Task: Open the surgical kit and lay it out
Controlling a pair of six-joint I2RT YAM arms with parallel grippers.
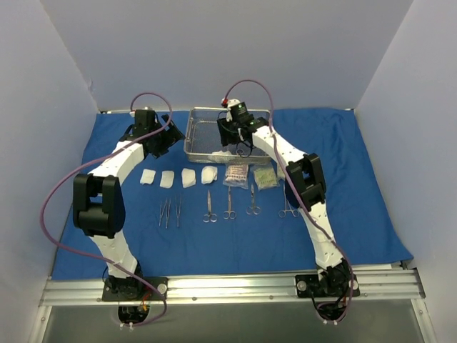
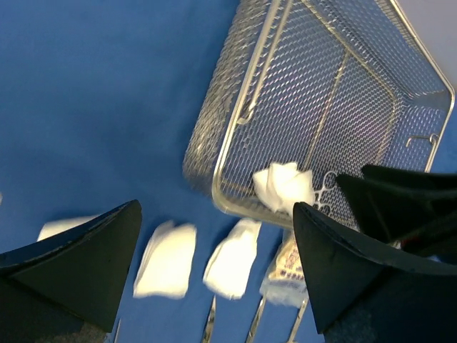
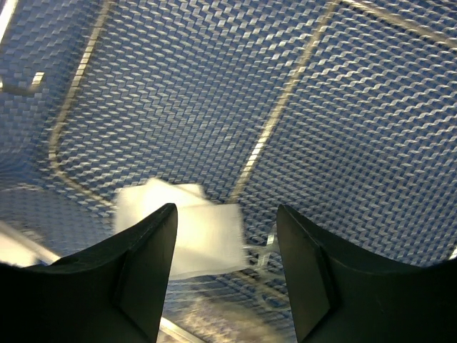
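Observation:
The wire mesh tray (image 1: pixel 191 136) holds white gauze (image 3: pixel 189 236) and, beside it, a metal instrument with ring handles (image 3: pixel 265 268), partly hidden. My right gripper (image 1: pixel 228 128) hangs open over the tray; in its wrist view the fingers frame the gauze and handles. My left gripper (image 1: pixel 168 136) is open just left of the tray, nothing between its fingers. Below the tray on the blue cloth lie a row of white gauze pads (image 1: pixel 188 177), two bagged packs (image 1: pixel 235 175) (image 1: pixel 265 178), tweezers (image 1: pixel 168 212), scissors (image 1: pixel 209 211) and a clamp (image 1: pixel 288 211).
Blue cloth (image 1: pixel 364 200) is clear at the far right and along the front. Grey walls (image 1: pixel 235 50) enclose the back and sides. The instrument rows occupy the middle, in front of the tray.

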